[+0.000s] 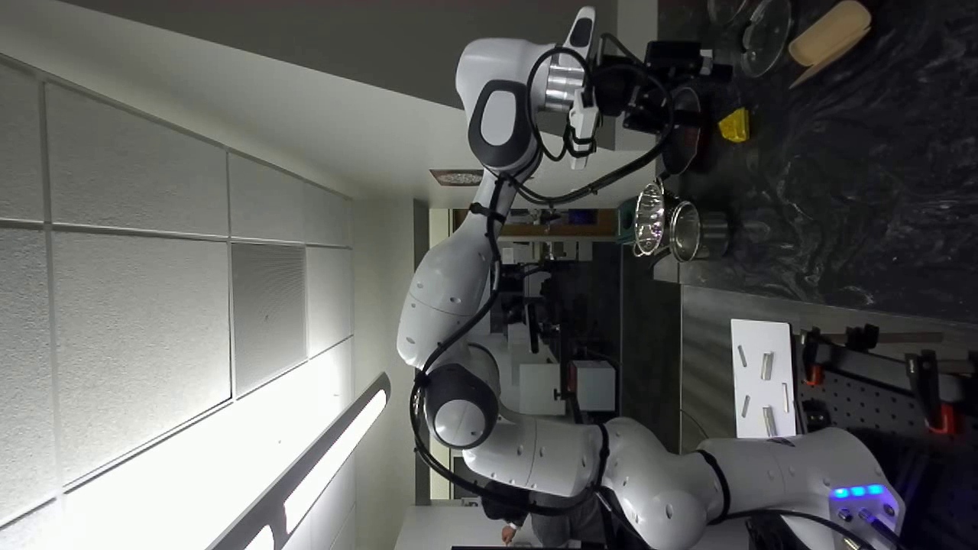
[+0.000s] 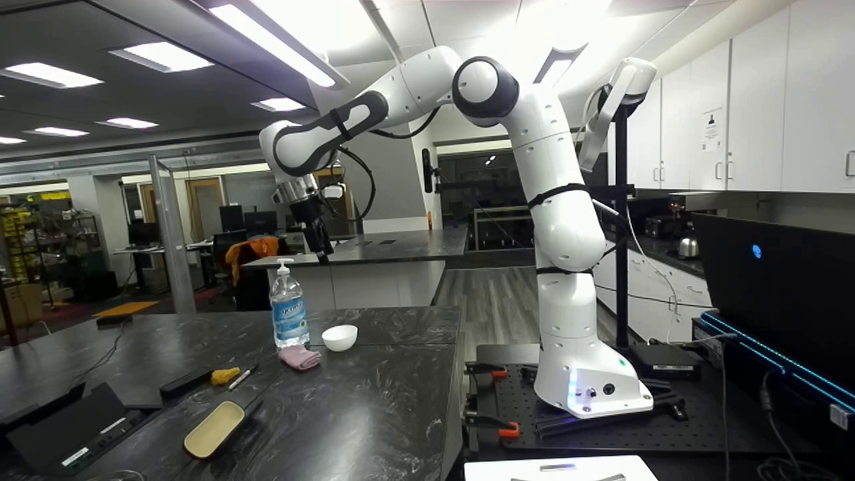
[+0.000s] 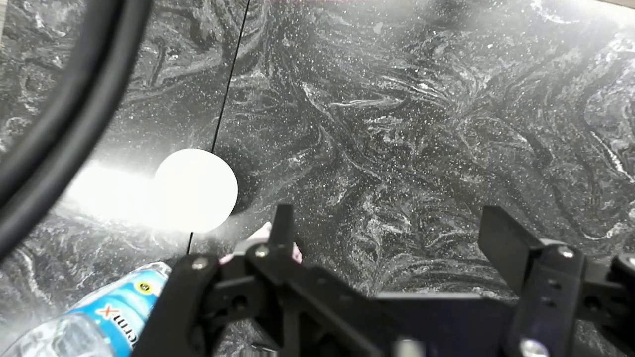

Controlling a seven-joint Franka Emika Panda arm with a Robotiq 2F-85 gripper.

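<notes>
My gripper is open, its two fingers wide apart with only bare dark countertop between them. In the wrist view a white bowl (image 3: 195, 190) lies to the left of the fingers. A pink cloth (image 3: 262, 234) is partly hidden behind the left finger, and a clear bottle with a blue label (image 3: 128, 303) shows at lower left. Exterior view 2 has the gripper (image 2: 322, 252) raised above the table, higher than the pump bottle (image 2: 288, 312), the bowl (image 2: 340, 337) and the cloth (image 2: 300, 357).
Exterior view 2 also shows a yellow item (image 2: 225, 375), a marker (image 2: 242, 377), a tan-lined open case (image 2: 214, 429) and a black device (image 2: 72, 433) on the table. Sideways exterior view 1 shows steel pots (image 1: 698, 231) and a yellow item (image 1: 734, 125). Countertop right of the bowl is clear.
</notes>
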